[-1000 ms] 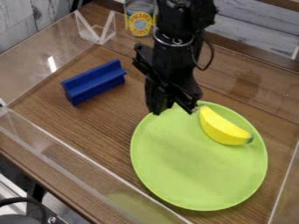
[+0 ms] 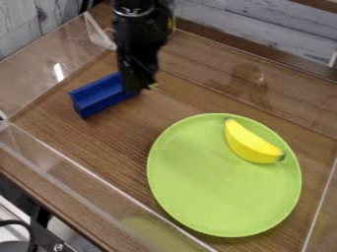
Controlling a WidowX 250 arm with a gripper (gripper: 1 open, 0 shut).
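Note:
The black gripper (image 2: pixel 140 81) hangs at the upper middle, beside the right end of a blue block (image 2: pixel 102 96); it is blurred, and nothing shows held in it. A yellow banana (image 2: pixel 253 141) lies on the right part of a green plate (image 2: pixel 218 197).
The wooden table (image 2: pixel 105 148) is mostly clear left of the plate and behind it. Clear plastic walls run along the left and front edges. A dark cable (image 2: pixel 27 236) lies at the lower left outside them.
The arm has swung left and back, from above the plate's back edge to beside the blue block. The block, banana and plate have not visibly moved.

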